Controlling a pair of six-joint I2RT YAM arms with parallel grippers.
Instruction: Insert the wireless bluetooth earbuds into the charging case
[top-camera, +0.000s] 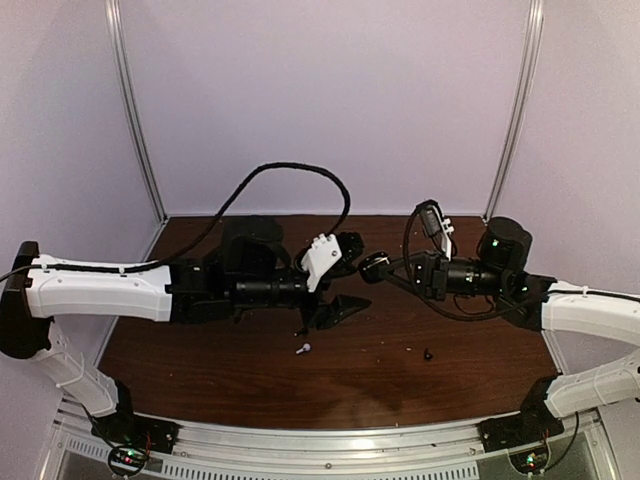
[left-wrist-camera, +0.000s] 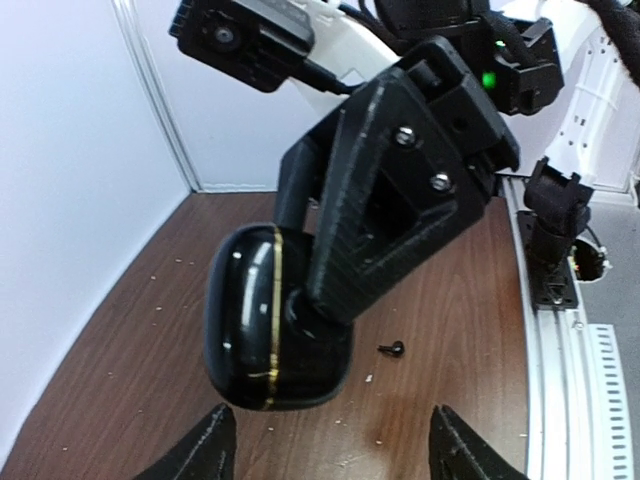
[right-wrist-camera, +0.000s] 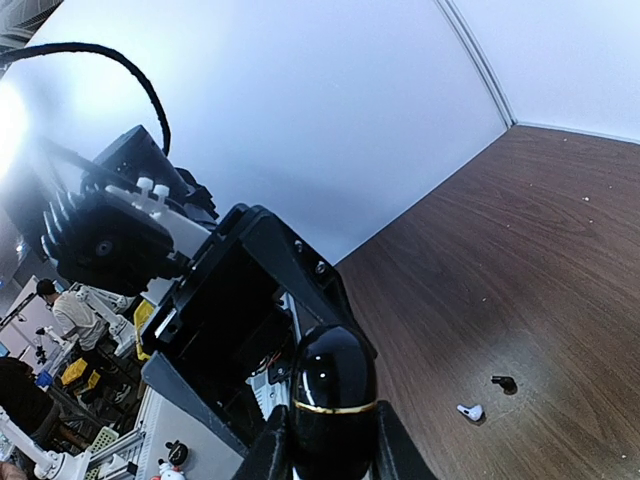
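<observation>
A glossy black charging case with a gold seam is held by my right gripper (top-camera: 395, 272), shut on it; in the right wrist view the case (right-wrist-camera: 333, 380) fills the space between the fingertips. My left gripper (top-camera: 340, 285) hangs just left of the case, apart from it; in the left wrist view its fingertips show open below the case, nothing between. On the table lie a white earbud (right-wrist-camera: 470, 410) and a black earbud (right-wrist-camera: 503, 382), close together. The top view shows another small dark piece (top-camera: 428, 354) at the right.
The wooden table (top-camera: 220, 370) is mostly clear, enclosed by pale walls. Both arms reach over its middle, with a black cable arching over the left one. A metal rail (top-camera: 330, 435) runs along the front edge.
</observation>
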